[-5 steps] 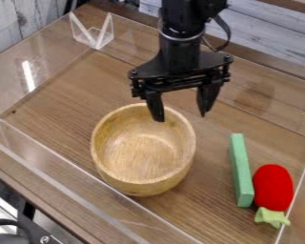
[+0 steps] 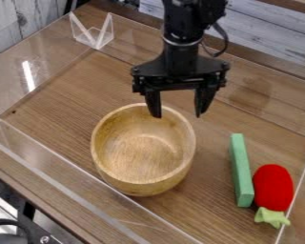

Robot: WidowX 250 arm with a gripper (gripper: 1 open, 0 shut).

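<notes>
My black gripper [image 2: 178, 95] hangs over the middle of the table, just above the far edge of a wide wooden bowl [image 2: 142, 152], open with nothing visible between its fingers. The bowl looks empty. To its right lie a long green bar [image 2: 240, 170] and a red object [image 2: 273, 189] with a pale green tip at the lower end.
A small clear wire-like or plastic item [image 2: 91, 29] stands at the back left of the wooden table [image 2: 60, 110]. The left of the table and the back right are otherwise clear. The table's edge runs along the lower left.
My gripper and arm have shifted slightly over the last second. The bowl, the green bar and the red object have not moved.
</notes>
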